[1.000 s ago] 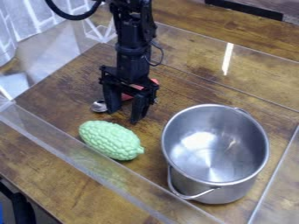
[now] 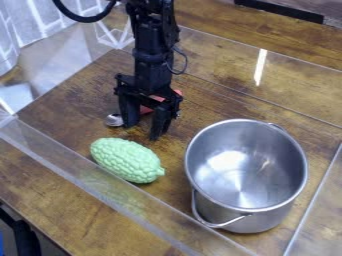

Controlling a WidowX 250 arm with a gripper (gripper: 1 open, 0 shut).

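Observation:
My black gripper (image 2: 144,116) is down at the wooden table (image 2: 80,110), over a red object (image 2: 174,97) with a silver end (image 2: 114,120) that shows at its left. The arm hides much of that object, and I cannot tell whether the fingers are open or shut on it. A pale green, bumpy vegetable-like item (image 2: 126,158) lies in front of the gripper. A large steel pot (image 2: 245,170) stands at the front right.
Clear plastic walls edge the work area at the left, front and right. The table behind and to the right of the gripper is bare.

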